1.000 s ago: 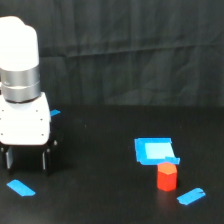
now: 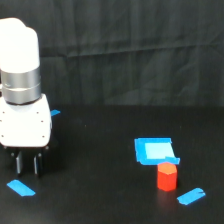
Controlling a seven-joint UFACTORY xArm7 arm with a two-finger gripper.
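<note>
A white robot arm with its gripper (image 2: 27,160) hangs at the left of the camera view, its dark fingers low over the black table; whether they hold anything is too dark to tell. A red hexagonal block (image 2: 167,176) stands at the right. Behind it lies a square outlined in blue tape (image 2: 142,151) with a white center.
Short blue tape strips lie at the front left (image 2: 21,187), at the front right (image 2: 191,196) and at the back left (image 2: 55,113). The middle of the black table is clear, with a dark curtain behind.
The gripper's fingers stand closer together than a second ago. The block and tape have not moved.
</note>
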